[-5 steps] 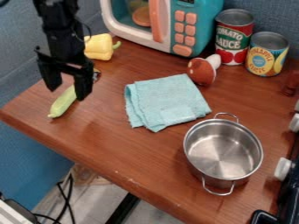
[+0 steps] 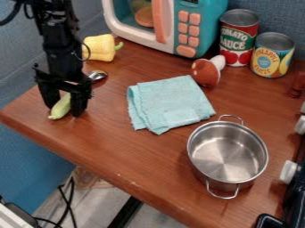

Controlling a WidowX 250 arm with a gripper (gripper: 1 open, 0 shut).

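The black arm reaches down at the left of the table, its gripper [image 2: 64, 98] low over a pale green, elongated vegetable [image 2: 59, 109], with fingers around it. Whether the fingers are closed on it cannot be told. A spoon-like metal object [image 2: 98, 76] lies just behind the gripper, and a yellow toy pepper [image 2: 103, 48] sits farther back.
A folded teal cloth [image 2: 167, 104] lies mid-table. A steel pot [image 2: 227, 153] stands right front, with a mushroom toy [image 2: 208, 73], cans [image 2: 237, 40] and a toy microwave [image 2: 169, 22] behind. The table's [image 2: 131, 169] front-left area is clear.
The gripper has come down from above and behind the pale green vegetable to around it.
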